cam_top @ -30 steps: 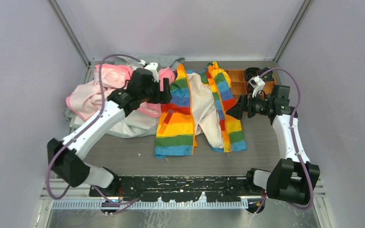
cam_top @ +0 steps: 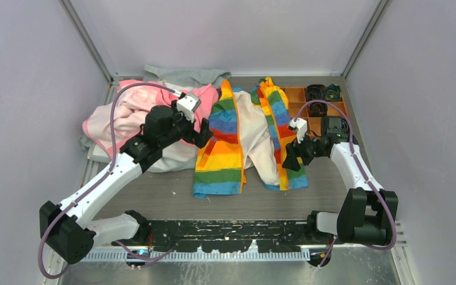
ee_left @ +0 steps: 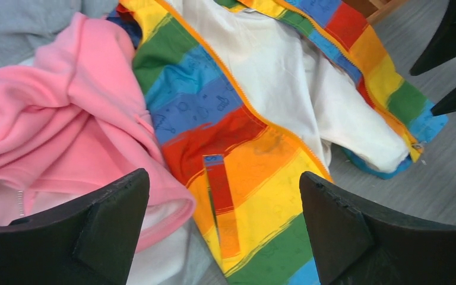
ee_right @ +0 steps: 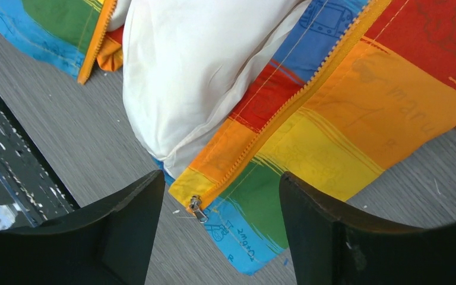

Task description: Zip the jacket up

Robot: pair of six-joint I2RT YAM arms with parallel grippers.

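The rainbow-striped jacket (cam_top: 217, 175) lies open on the grey table, white lining in its middle. My left gripper (cam_top: 203, 133) hangs open over its left panel; in the left wrist view that gripper frames orange and yellow stripes, holding nothing. My right gripper (cam_top: 292, 159) is over the lower right panel, its fingers apart. In the right wrist view the metal zipper pull (ee_right: 197, 208) sits at the bottom end of the orange zipper (ee_right: 273, 122), between and just ahead of that gripper's fingertips (ee_right: 221, 181).
A pink-and-white fleece pile (cam_top: 110, 122) fills the left of the table, a grey cloth (cam_top: 187, 74) behind it. A wooden compartment box (cam_top: 297, 95) with dark coils stands at the back right. The table's front strip (cam_top: 172, 205) is clear.
My right gripper has moved down toward the bottom of the jacket's right panel. My left arm now sits slightly lower over the left panel than about a second ago.
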